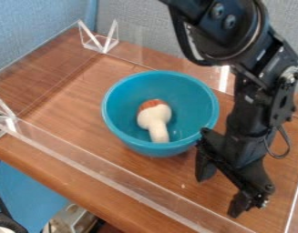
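Note:
A teal bowl (120,109) sits on the wooden tabletop, holding a white mushroom-shaped object with an orange-red top (155,116). My black gripper (221,182) is low over the table, in front and to the right of the bowl, its fingers spread open with nothing visible between them.
The wooden table (60,100) is clear at the left. Clear panels with white brackets stand along its edges. A grey wall is behind, and a blue area with some metal hardware lies at the lower left.

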